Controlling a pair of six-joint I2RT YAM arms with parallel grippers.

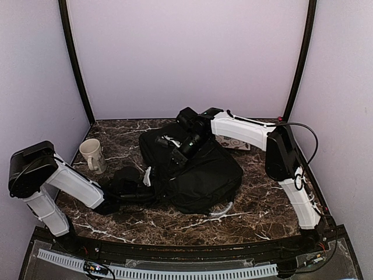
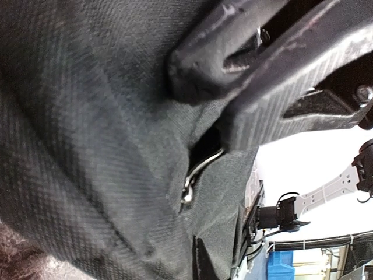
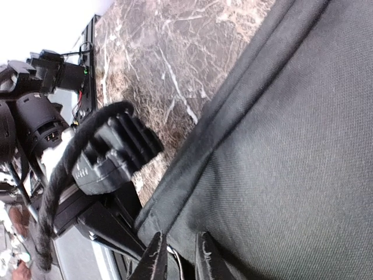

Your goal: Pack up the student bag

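Observation:
A black fabric bag (image 1: 207, 178) lies in the middle of the table; its cloth fills much of the left wrist view (image 2: 87, 128) and right wrist view (image 3: 303, 146). At the bag's front left side is my left gripper (image 1: 164, 188), shut against the cloth; whether a fold is pinched is unclear. A metal zipper pull (image 2: 187, 192) shows just below its fingertips. Reaching over the bag from the right, my right gripper has its fingertips apart beside the bag's edge. A thin metal strip of zipper shows between and behind them. The inside of the bag is hidden.
A white mug (image 1: 93, 155) stands at the left back. Behind the bag, partly under the right arm, lies a pale patterned object (image 1: 233, 143). A clear strap piece (image 1: 221, 210) sticks out at the bag's front. The right front table is free.

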